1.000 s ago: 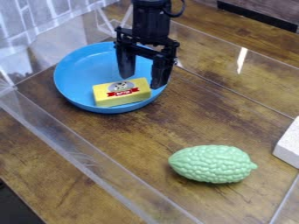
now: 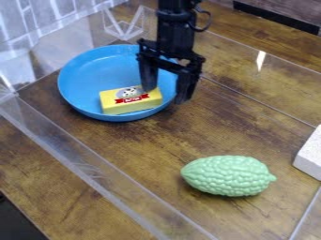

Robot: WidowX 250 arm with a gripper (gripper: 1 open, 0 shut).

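My black gripper (image 2: 167, 75) hangs open over the right part of a blue round bowl (image 2: 83, 75), its two fingers spread wide. In the bowl lies a yellow box with a red label (image 2: 129, 103), below and left of the gripper, with nothing seen held between the fingers. A green bumpy melon-like object (image 2: 228, 175) rests on the wooden table in the lower right, apart from the bowl.
A white block (image 2: 310, 150) sits at the right edge. Clear plastic walls line the left and front. The wooden table (image 2: 189, 131) is clear between the bowl and the green object, and toward the back right.
The gripper has shifted slightly and looks blurred now. The bowl, yellow box and green object are unchanged.
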